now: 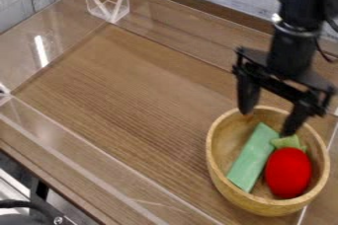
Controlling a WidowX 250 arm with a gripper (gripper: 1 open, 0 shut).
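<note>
My black gripper hangs open on the right, above the back of a round tan bowl, with nothing seen between its fingers. In the bowl at the lower right lie a red rounded object, a light green elongated block and a smaller green piece behind the red one, partly hidden.
A clear V-shaped plastic piece stands at the upper left. The wooden table is bare across the middle and left.
</note>
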